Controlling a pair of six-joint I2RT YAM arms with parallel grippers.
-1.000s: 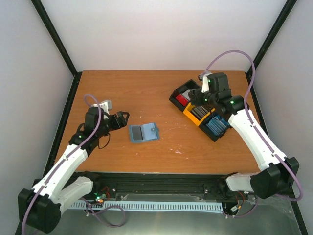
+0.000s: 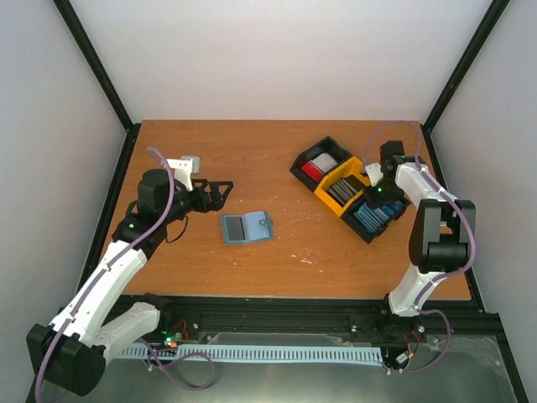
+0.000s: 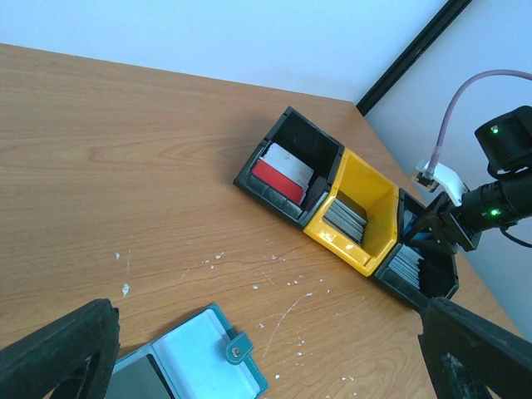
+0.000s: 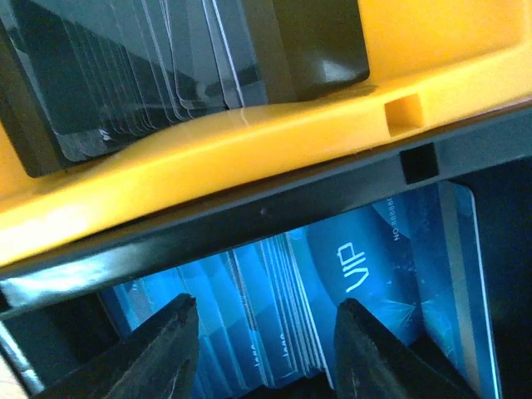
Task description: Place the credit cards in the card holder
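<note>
A light blue card holder [image 2: 257, 227] with a grey inner panel lies open on the table, also in the left wrist view [image 3: 204, 357]. To the right, three joined bins hold cards: red and white [image 3: 276, 178], grey in the yellow bin [image 3: 345, 219], blue [image 4: 362, 278] in the end bin. My right gripper is low over the blue cards, part open, with no card visibly held between its fingers. My left gripper stands open and empty above the table, left of and over the card holder's side.
The wooden table [image 2: 193, 269] is clear around the holder and at its middle, apart from small white flecks. Walls and dark frame posts bound the table at the back and sides.
My right gripper has moved down and rightward, from over the red and grey cards to the blue ones. The left gripper has shifted slightly to the right.
</note>
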